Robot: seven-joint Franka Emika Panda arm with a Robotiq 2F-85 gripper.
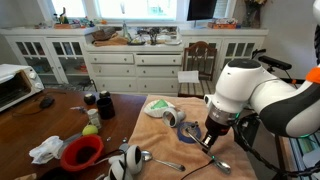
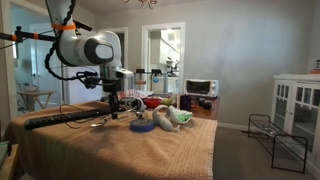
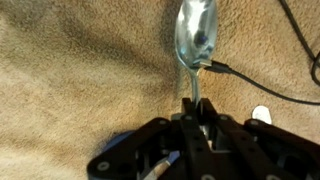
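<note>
A silver spoon (image 3: 196,32) extends up the wrist view, bowl away from me. Its handle runs down between the fingers of my gripper, which is shut on it. In exterior view 1 the spoon's bowl (image 1: 222,167) shows at the lower right, just in front of my gripper (image 1: 208,147). How far the spoon stands above the tan cloth (image 3: 80,75) is hard to tell. Exterior view 2 has my gripper (image 2: 113,103) pointing down over the left part of the cloth.
A blue round object (image 1: 188,131) lies close behind the gripper. A thin black cable (image 3: 255,83) runs beside the spoon. Another spoon (image 1: 163,161), a red bowl (image 1: 82,153) and a white kettle-like object (image 1: 125,163) are to the left in exterior view 1.
</note>
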